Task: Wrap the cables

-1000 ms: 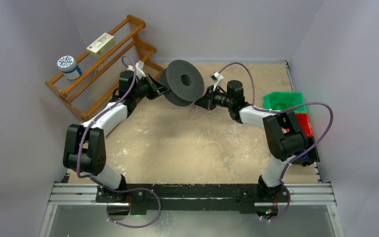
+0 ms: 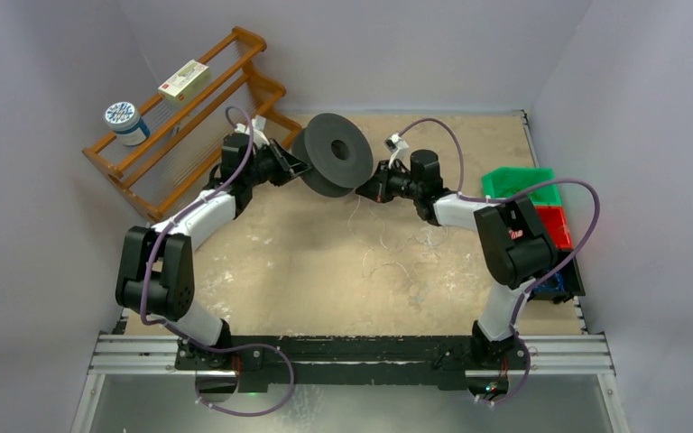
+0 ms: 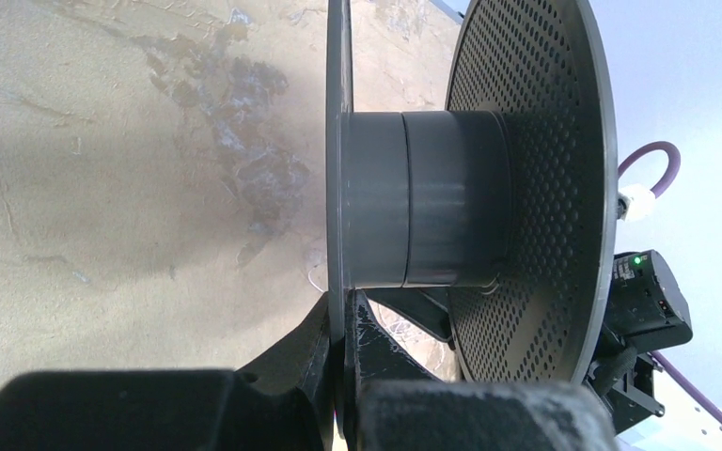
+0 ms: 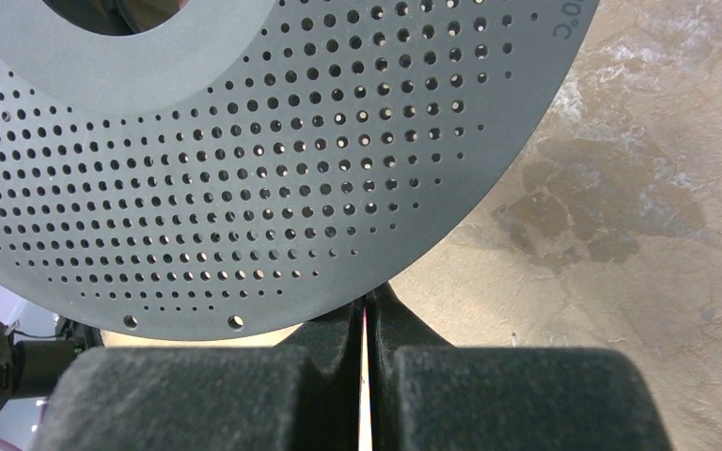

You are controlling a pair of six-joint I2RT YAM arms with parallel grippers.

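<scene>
A large dark grey spool (image 2: 357, 164) with a perforated flange is raised over the table in the top view. In the left wrist view the thin edge of its near flange runs between the fingertips of my left gripper, which is shut on it. My right gripper (image 2: 359, 190) is at the spool's lower right edge. Its fingers (image 4: 390, 324) are shut, with nothing clearly visible between them, and the flange partly covers their tips. A thin pale cable (image 2: 397, 262) lies loosely on the table, with strands rising near the right fingertips. The hub (image 3: 432, 197) looks bare.
A wooden rack (image 2: 235, 83) at the back left bears a box (image 2: 183, 81) and a white-and-blue tub (image 2: 126, 123). Green (image 2: 505, 183) and red bins (image 2: 557, 226) stand at the right behind my right arm. The table's front left is clear.
The spool and my left gripper have shifted very slightly forward and to the right. My right arm has moved a little, its purple hose swinging left. Both grippers stay shut.
</scene>
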